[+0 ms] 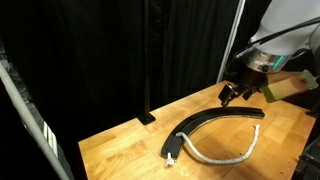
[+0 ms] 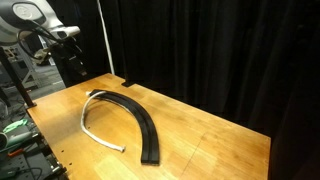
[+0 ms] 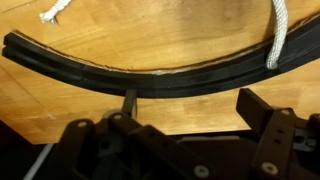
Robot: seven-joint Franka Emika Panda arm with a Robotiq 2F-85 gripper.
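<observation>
A white rope (image 1: 215,160) lies on the wooden table, curving from near one end of a black curved track (image 1: 200,119) out over bare wood and back toward the track's far part. In the wrist view the track (image 3: 150,84) spans the frame, with one rope end (image 3: 278,45) lying onto it at right and the frayed other end (image 3: 55,10) on the wood at upper left. My gripper is open above the table, with nothing between its fingers. In exterior view 2 the gripper (image 2: 77,50) hangs at left, well clear of rope and track.
The wooden table (image 2: 200,115) is bare to the right of the track in exterior view 2. A dark stand base (image 1: 146,118) sits at its back edge, before black curtains (image 1: 80,60). A tan block-like thing (image 1: 290,87) shows by the arm.
</observation>
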